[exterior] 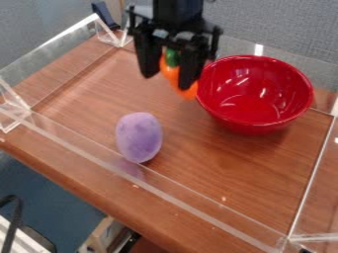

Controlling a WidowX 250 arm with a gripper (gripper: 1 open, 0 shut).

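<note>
The black gripper (172,61) hangs at the top centre, slightly blurred, with an orange object with a green top, like a carrot (185,87), between and behind its fingers; whether it grips it is hard to tell. A red bowl (256,99) sits just to the right. A purple oval object (138,137) lies on the wooden surface (93,99) left of centre, lower than the gripper.
Clear plastic walls edge the wooden surface on the left, front and right. The middle and left of the surface are free except for the purple object. A grey wall stands behind, and cables show at the lower left.
</note>
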